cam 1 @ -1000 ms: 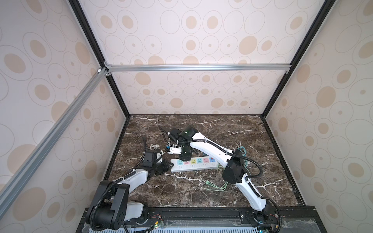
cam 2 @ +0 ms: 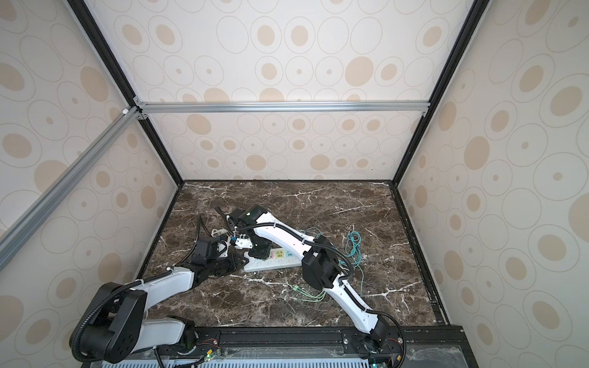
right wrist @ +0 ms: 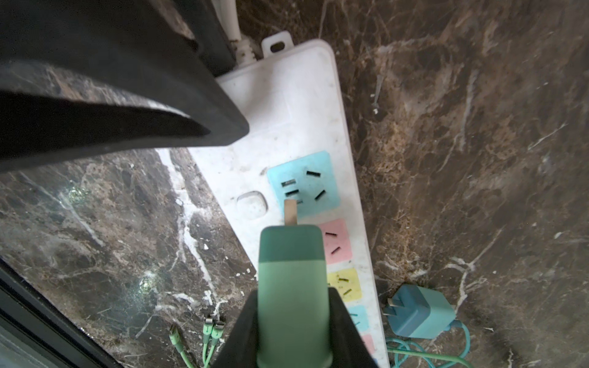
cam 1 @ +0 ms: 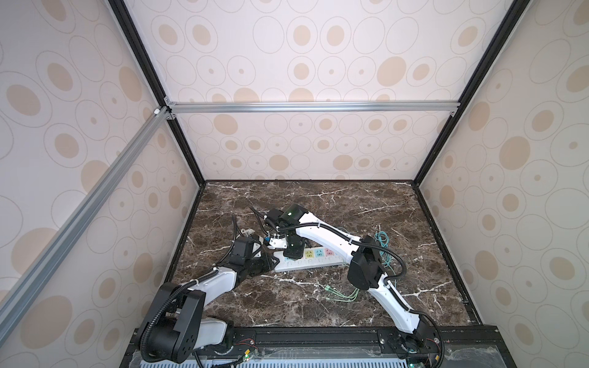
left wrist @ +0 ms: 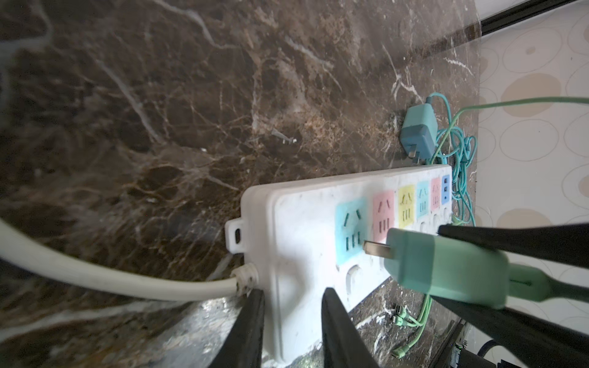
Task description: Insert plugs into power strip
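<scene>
The white power strip (left wrist: 306, 257) lies on the marble table, its coloured sockets facing up. At its cable end my left gripper (cam 1: 270, 262) is shut on the strip's body. My right gripper (cam 1: 295, 250) is shut on a green plug (right wrist: 292, 276), held above the first blue socket (right wrist: 303, 184) with its metal prong pointing at the slots; whether it touches them I cannot tell.
A teal charger (right wrist: 417, 309) and coiled cables (cam 1: 383, 245) lie at the strip's far end. Loose green cable ends (right wrist: 211, 334) lie on the near side. The table behind is mostly clear.
My left gripper and the strip have shifted slightly right. My right gripper has moved slightly down and right over the strip's end.
</scene>
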